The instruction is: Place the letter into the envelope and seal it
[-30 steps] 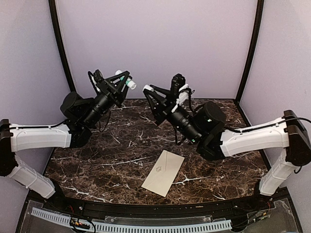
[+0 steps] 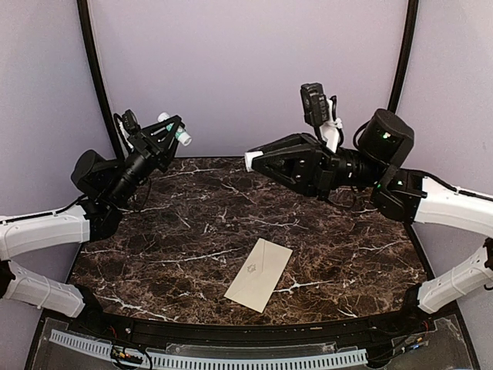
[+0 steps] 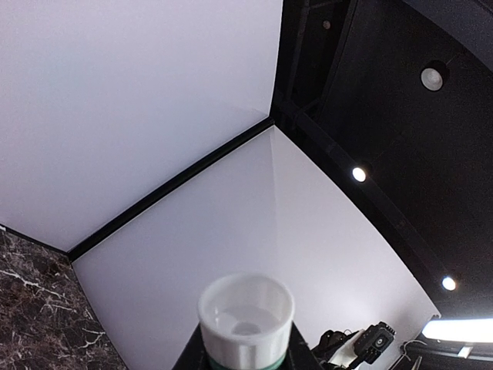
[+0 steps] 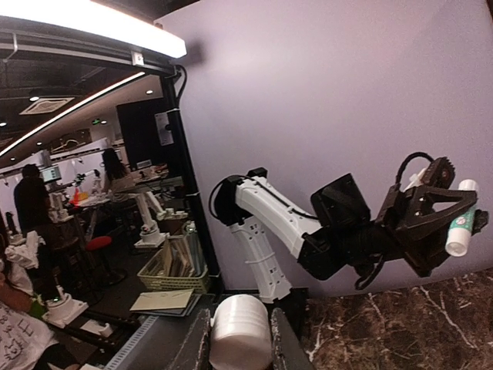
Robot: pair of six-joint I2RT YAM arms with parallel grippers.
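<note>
A cream envelope [image 2: 258,274] lies flat and slanted near the front middle of the table, a fold line and small mark on its face. No separate letter shows, and whether one is inside cannot be told. High at the left, my left gripper [image 2: 174,129] is shut on a white and green glue stick [image 4: 462,223]. Its hollow open end [image 3: 246,320] faces out in the left wrist view. At right of centre, my right gripper [image 2: 259,159] is shut on a short white piece, apparently the cap [image 4: 241,331]. Stick and cap are well apart, both above the table.
Dark marbled tabletop [image 2: 177,254] is bare around the envelope. White walls [image 2: 246,69] close off the back and sides. Beyond the table, the right wrist view shows a basket [image 4: 173,270] of papers and a small stack of cream sheets [image 4: 162,301].
Most recently both moved slightly away from each other. The envelope has stayed put.
</note>
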